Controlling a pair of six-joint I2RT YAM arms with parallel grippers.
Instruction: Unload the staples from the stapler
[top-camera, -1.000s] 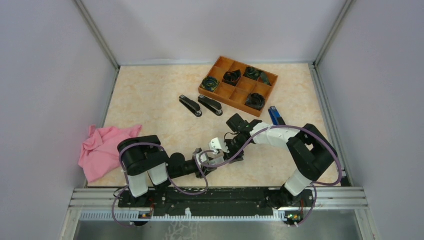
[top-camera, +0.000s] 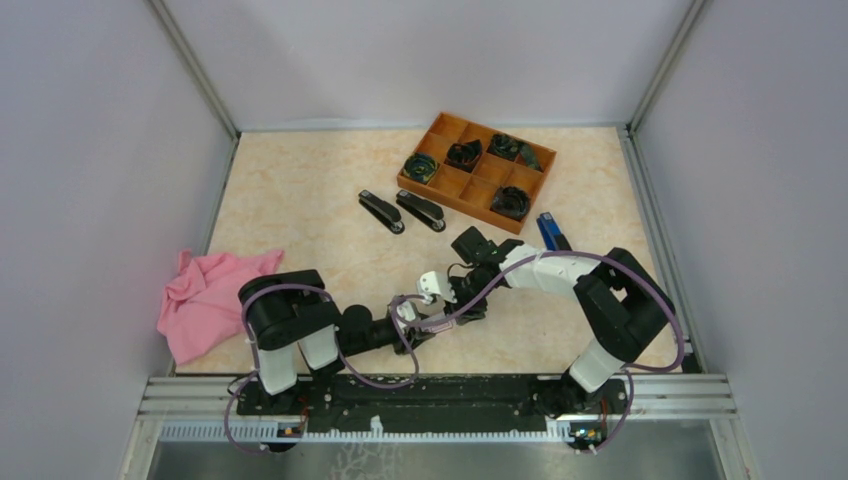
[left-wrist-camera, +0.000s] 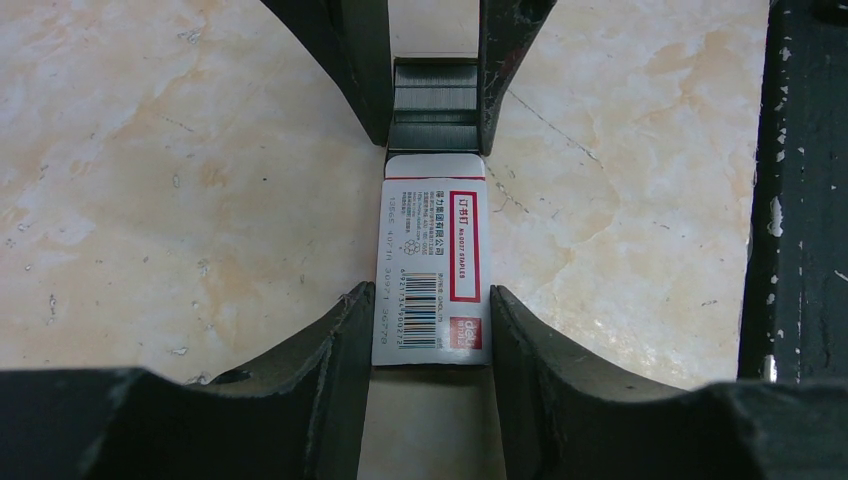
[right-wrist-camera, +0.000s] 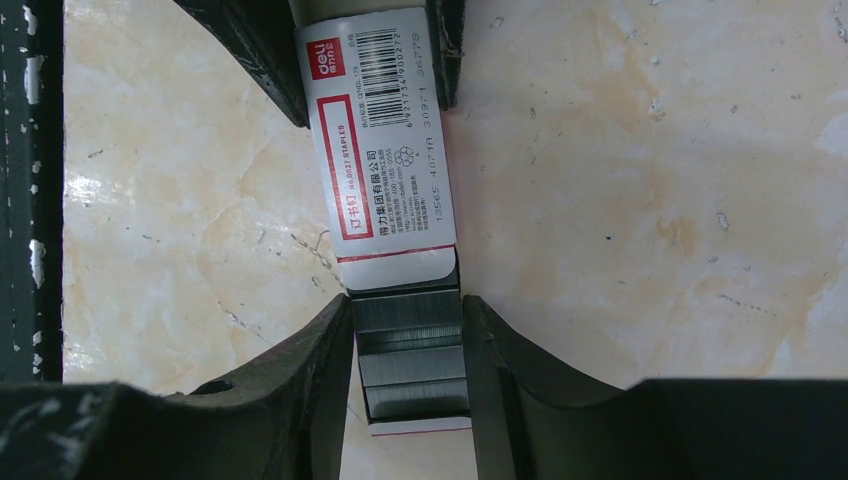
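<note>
A white staple box (left-wrist-camera: 431, 260) with red print lies low over the pale table, its inner tray of staples (right-wrist-camera: 410, 355) slid partly out at one end. My left gripper is shut on the box's printed sleeve. My right gripper is shut on the staple tray, facing the left one. Two black staplers (top-camera: 380, 211) lie further back in the top view, and a blue stapler (top-camera: 548, 230) lies to the right.
A wooden organiser (top-camera: 470, 185) with dark bundles stands at the back. A pink cloth (top-camera: 210, 305) lies at the left. The table's left middle is clear, and its front edge is close by the grippers.
My left gripper and arm have shifted very slightly to the right. The rest looks the same in the top view.
</note>
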